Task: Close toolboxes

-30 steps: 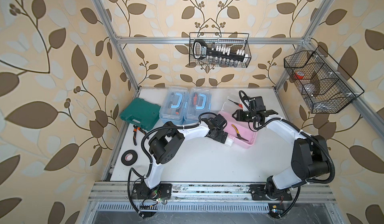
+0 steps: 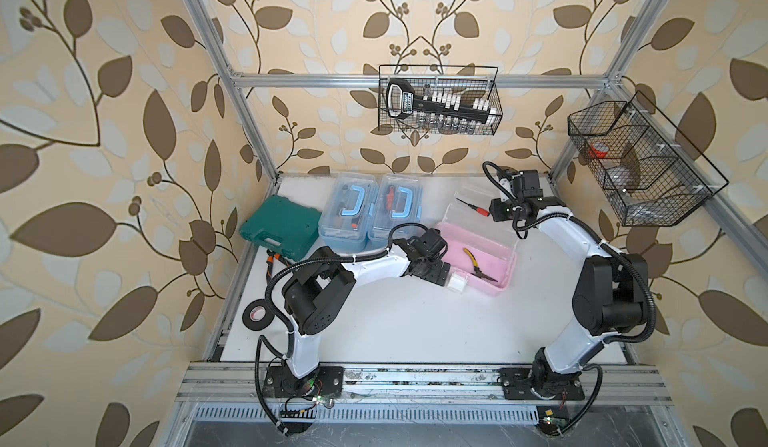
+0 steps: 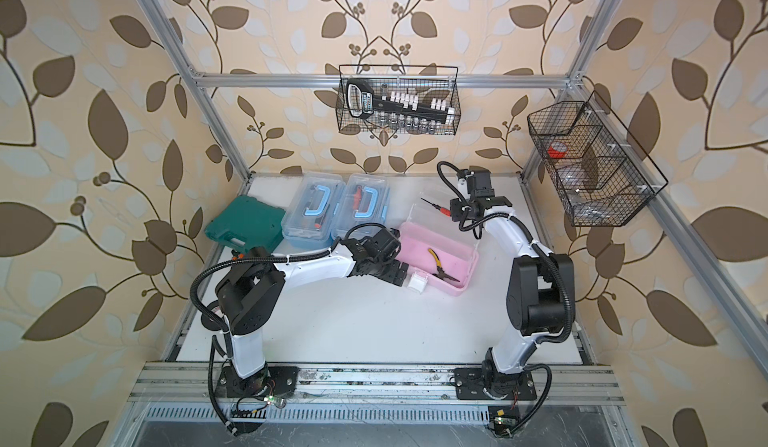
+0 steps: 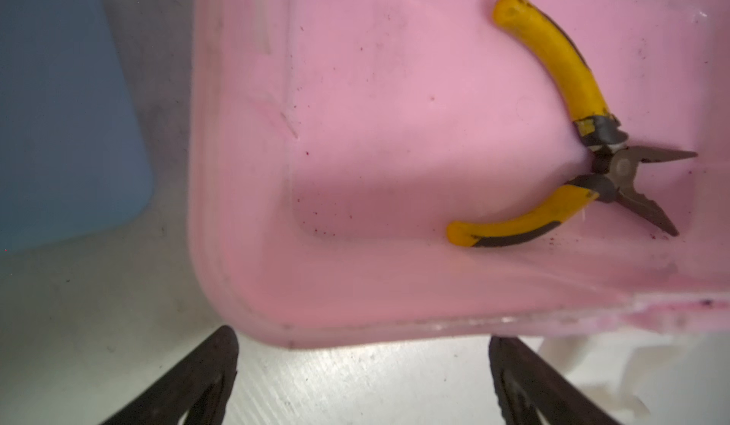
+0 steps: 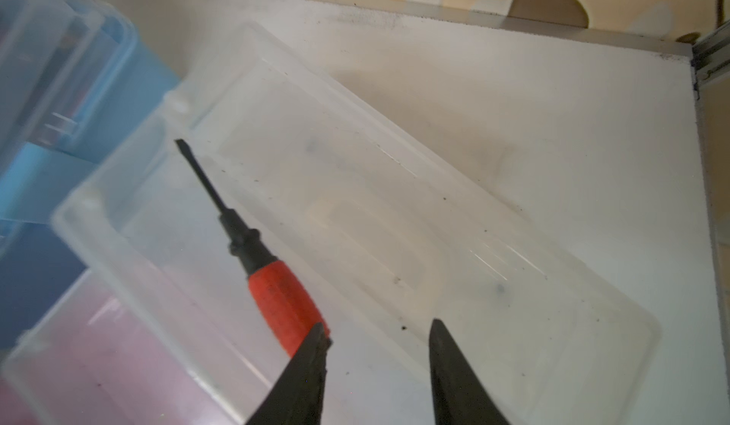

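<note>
The pink toolbox (image 2: 504, 263) lies open, yellow-handled pliers (image 4: 562, 67) inside, its translucent lid (image 5: 532, 303) folded back behind it with a red screwdriver (image 5: 281, 299) on it. My left gripper is open at the box's front left corner, fingers either side of the view and nothing held. My right gripper is over the lid beside the screwdriver handle, fingers apart, nothing visible between them. Two blue toolboxes (image 2: 348, 207) (image 2: 398, 199) with clear lids and handles stand shut to the left.
A green case (image 2: 280, 227), loose tools and a tape roll (image 2: 257, 314) lie at the left. Wire baskets (image 2: 440, 99) hang on the back and right walls. The front middle and right of the table are clear.
My right gripper has moved back and to the right, higher in the top left view. My left arm has shifted slightly left and toward the front.
</note>
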